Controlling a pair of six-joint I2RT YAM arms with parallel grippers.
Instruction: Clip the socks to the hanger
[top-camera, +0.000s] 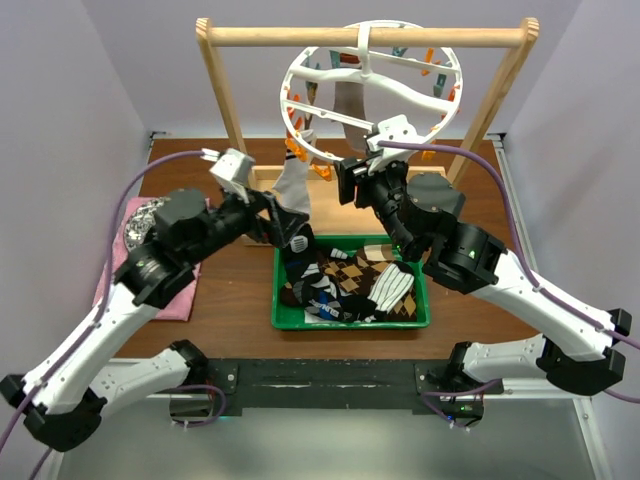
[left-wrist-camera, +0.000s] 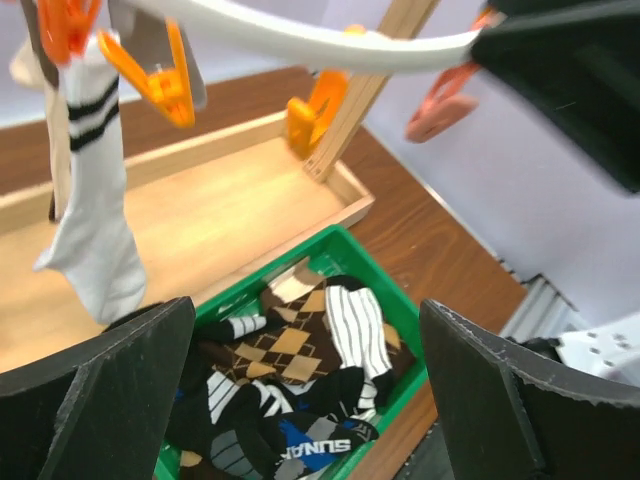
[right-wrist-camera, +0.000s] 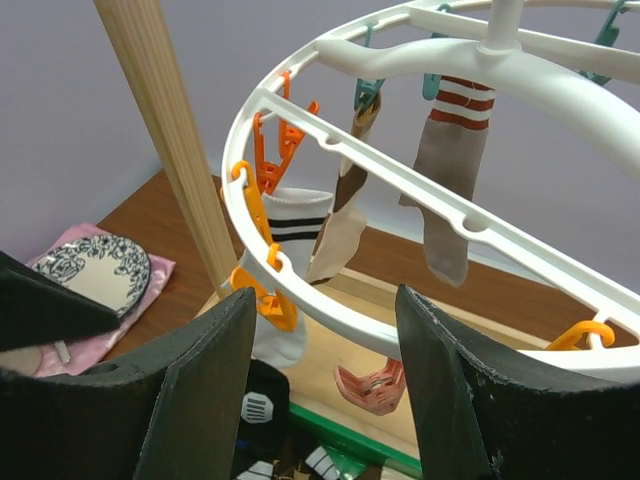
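The white round hanger (top-camera: 329, 75) with orange and teal clips hangs from the wooden frame. A white striped sock (left-wrist-camera: 90, 220) hangs from its front-left clips, with more socks behind. The green bin (top-camera: 423, 310) below holds dark and argyle socks (left-wrist-camera: 300, 350). My left gripper (top-camera: 270, 222) is open left of the hanger, facing it, empty in its wrist view (left-wrist-camera: 308, 370). My right gripper (top-camera: 355, 178) is at the hanger's front-right rim; in its wrist view the two fingers stand apart below the rim (right-wrist-camera: 335, 315), and I see nothing held.
A pink cloth (top-camera: 175, 305) with a patterned round item lies on the table at left. The wooden posts (top-camera: 483, 100) stand either side of the hanger. The brown table is bare at the right (top-camera: 475, 270).
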